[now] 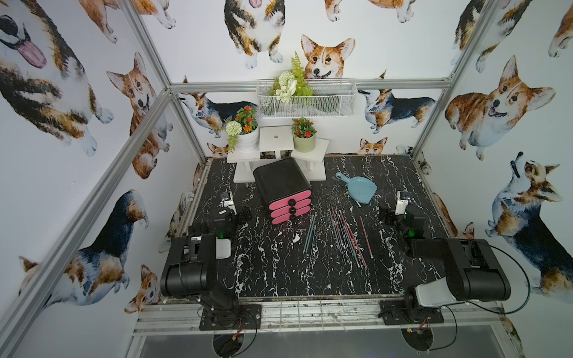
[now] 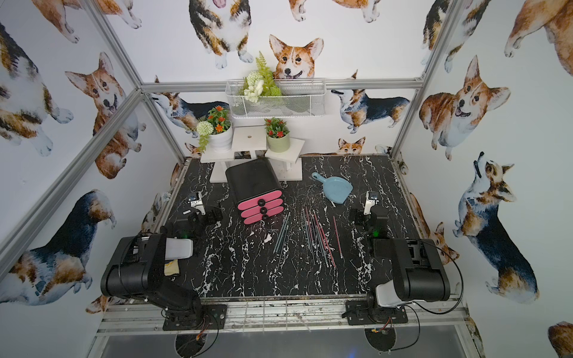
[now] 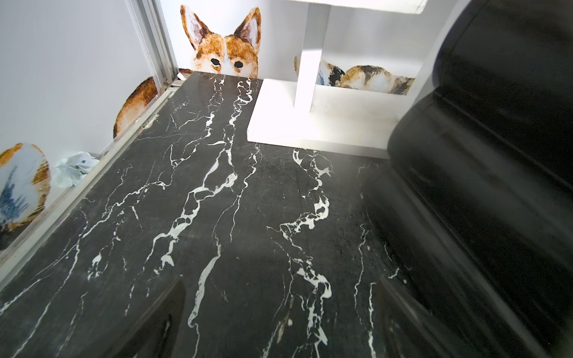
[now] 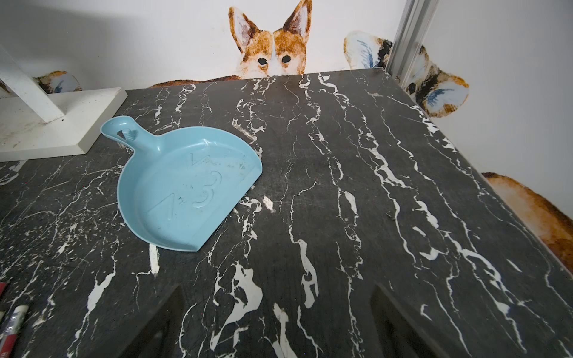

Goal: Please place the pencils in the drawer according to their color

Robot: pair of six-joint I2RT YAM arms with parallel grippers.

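Note:
Several pencils, some red (image 1: 366, 237) and some dark grey-green (image 1: 309, 234), lie loose at the middle of the marble-patterned table. The dark ones form a small group on the left; red and dark ones mix in the bundle to its right. Behind them stands a black drawer unit (image 1: 280, 180) with three pink-fronted drawers (image 1: 290, 204), all apparently shut. My left gripper is open and empty, left of the unit, whose black side fills the right of the left wrist view. Right of the pencils, my right gripper stands open with nothing between its fingers.
A light-blue dustpan (image 4: 188, 185) lies at the back right of the pencils. Behind the drawer unit is a white stand (image 1: 276, 139) with two potted plants. The table's front strip (image 2: 298, 283) is clear.

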